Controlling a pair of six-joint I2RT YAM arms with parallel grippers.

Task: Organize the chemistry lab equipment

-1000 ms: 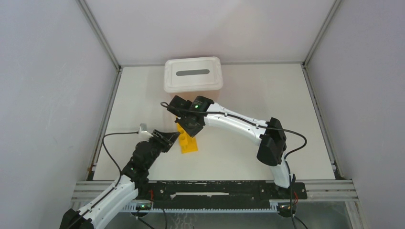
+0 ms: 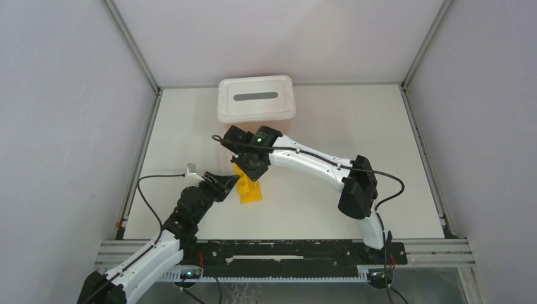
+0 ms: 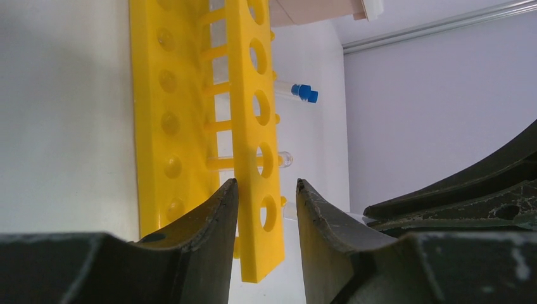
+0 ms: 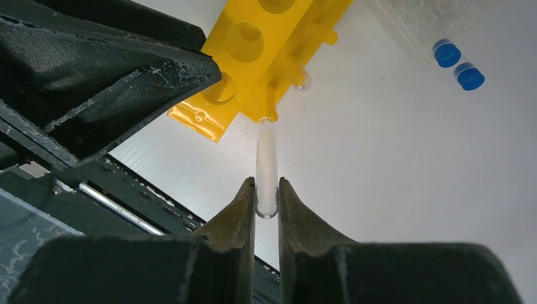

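A yellow test-tube rack (image 2: 250,192) stands mid-table, partly under my right arm. In the left wrist view, the rack's holed upper bar (image 3: 256,145) lies between the spread fingers of my left gripper; one finger (image 3: 229,209) is against or very near the bar, while a gap shows beside the other. My right gripper is shut on a clear, empty-looking test tube (image 4: 266,155), whose far end reaches the rack's edge in that view. Another clear tube (image 4: 301,77) sits in the rack.
A white lidded box (image 2: 256,100) stands at the back. Near the rack, a clear plastic holder (image 4: 405,28) has two blue-capped tubes (image 4: 469,76) standing in it. Both grippers are close together. Table space at the right is free.
My right arm has shifted very slightly to the left. The left gripper stays beside the rack, and the rack keeps its place.
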